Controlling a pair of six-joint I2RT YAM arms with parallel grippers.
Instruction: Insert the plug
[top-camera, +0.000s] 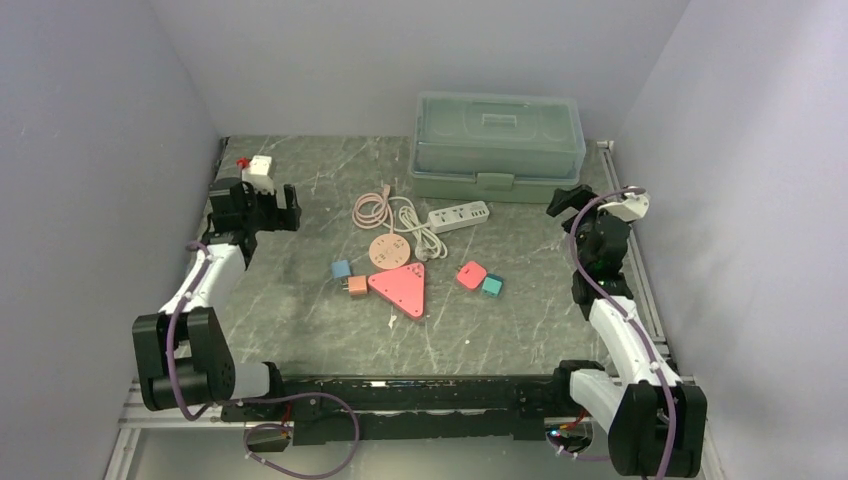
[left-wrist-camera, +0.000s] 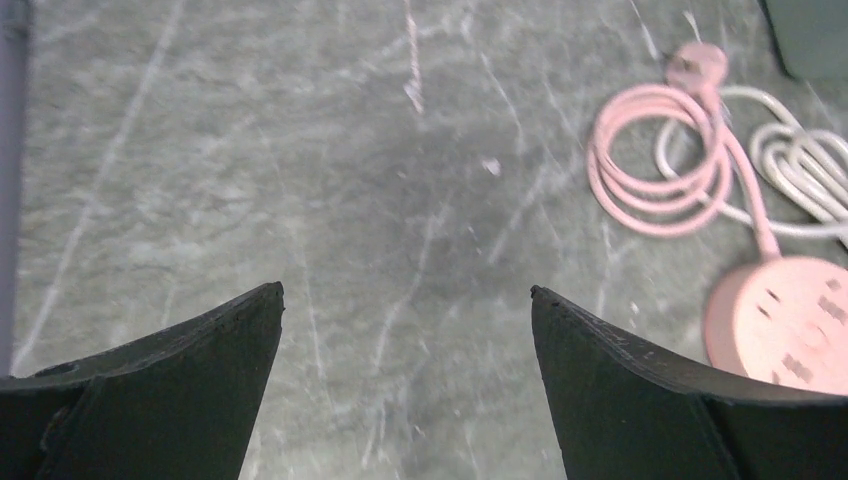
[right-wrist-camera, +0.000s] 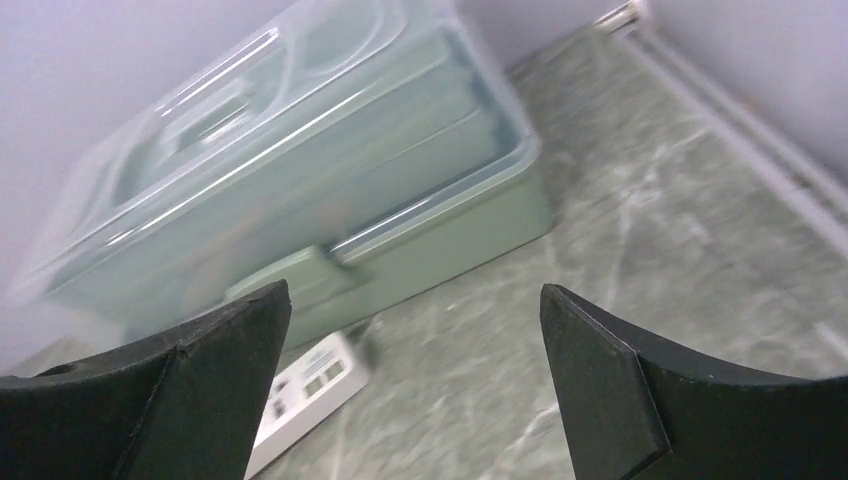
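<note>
Several small plug blocks lie mid-table in the top view: a blue one (top-camera: 341, 270), an orange one (top-camera: 357, 286), a red one (top-camera: 472, 275) and a teal one (top-camera: 492, 285). Between them sit a red triangular socket (top-camera: 402, 290) and a round pink socket (top-camera: 389, 251); a white power strip (top-camera: 458, 217) lies behind. At the table's left side my left gripper is open, with bare tabletop between its fingers. Over on the right, my right gripper also stands open and empty, the white strip (right-wrist-camera: 310, 390) showing partly behind its left finger.
A green lidded box (top-camera: 495, 150) fills the back right of the table. Coiled pink cable (top-camera: 372, 211) and white cable (top-camera: 428, 243) lie beside the strip. The table's left side and its front right are clear.
</note>
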